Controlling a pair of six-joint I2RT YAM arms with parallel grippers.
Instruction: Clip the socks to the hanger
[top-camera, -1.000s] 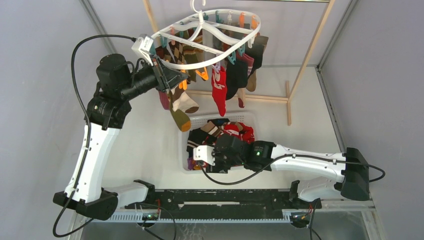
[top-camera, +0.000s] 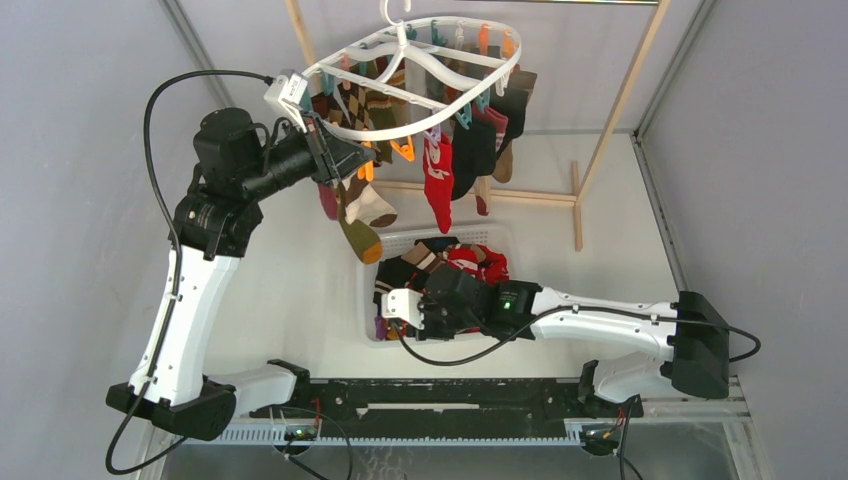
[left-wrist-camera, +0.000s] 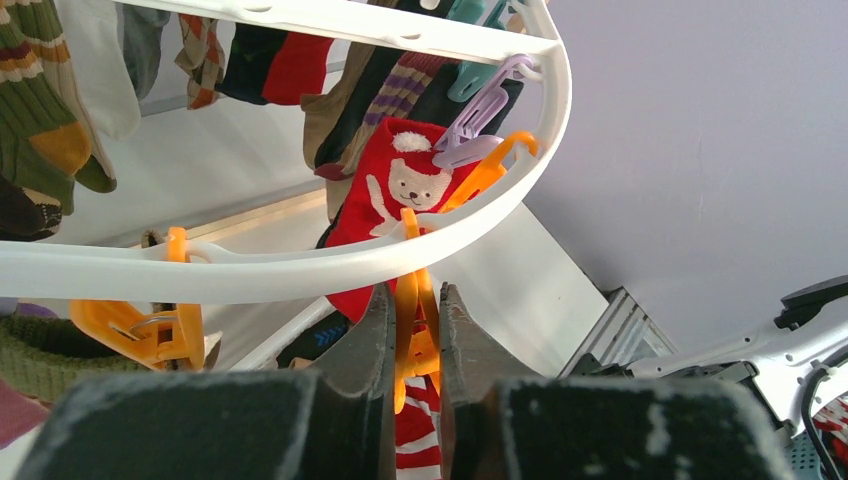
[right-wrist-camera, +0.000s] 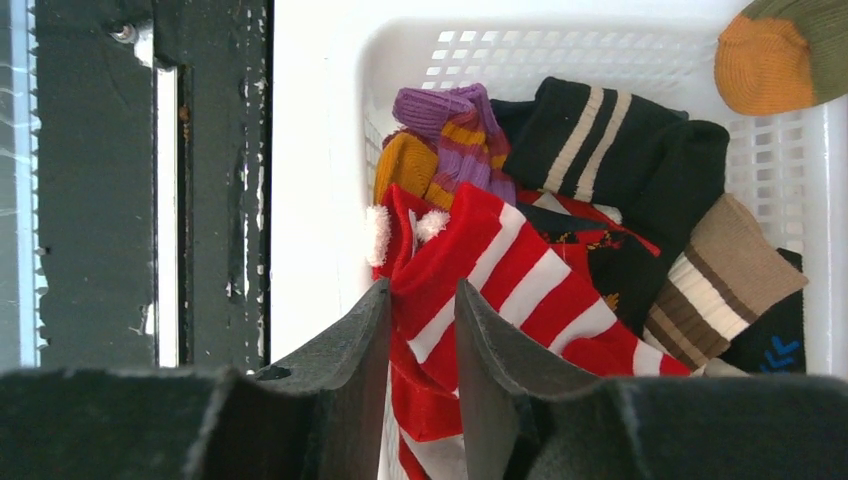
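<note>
The white hanger (top-camera: 420, 130) hangs at the top, socks clipped around it. My left gripper is shut on an orange clip (left-wrist-camera: 410, 290) at the hanger's front rail, with a red bear sock (left-wrist-camera: 395, 175) behind it. My right gripper is part open low over the white basket (right-wrist-camera: 560, 45), its fingertips at a red striped sock (right-wrist-camera: 520, 270). Purple, black and brown socks lie around that one. Whether the sock is between the right fingers is hard to tell.
The wooden stand (top-camera: 630, 90) rises behind the hanger. An olive sock (top-camera: 360, 235) dangles above the basket's back left. Bare floor (top-camera: 280, 300) lies left of the basket.
The right arm has shifted slightly left over the basket since a second ago. The left arm has not visibly moved.
</note>
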